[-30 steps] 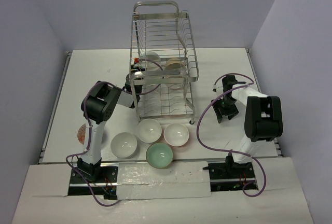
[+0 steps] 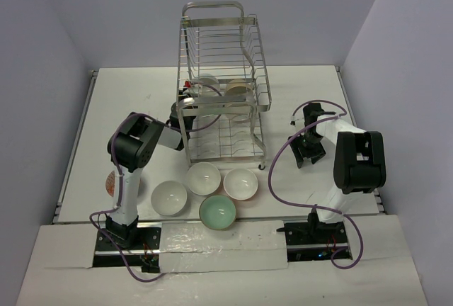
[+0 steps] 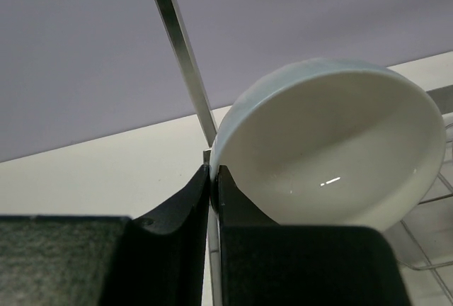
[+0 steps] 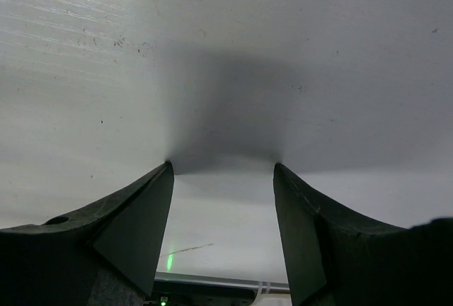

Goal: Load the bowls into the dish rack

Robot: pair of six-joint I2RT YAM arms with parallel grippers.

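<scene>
In the left wrist view my left gripper is shut on the rim of a white bowl (image 3: 333, 143), held tilted at the dish rack (image 2: 258, 51); in the top view that arm reaches into the rack's left side, its tip partly hidden by the frame. Bowls stand in the back of the lower tier, partly behind bars. My right gripper is part open, nothing between its fingers, low over bare table right of the rack.
In front of the rack are white bowls (image 2: 168, 198), a green bowl (image 2: 217, 212) and an orange patterned bowl (image 2: 110, 182) partly under the left arm. The table's back corners are clear.
My left arm has shifted very slightly at the rack's left side. The right arm looks still.
</scene>
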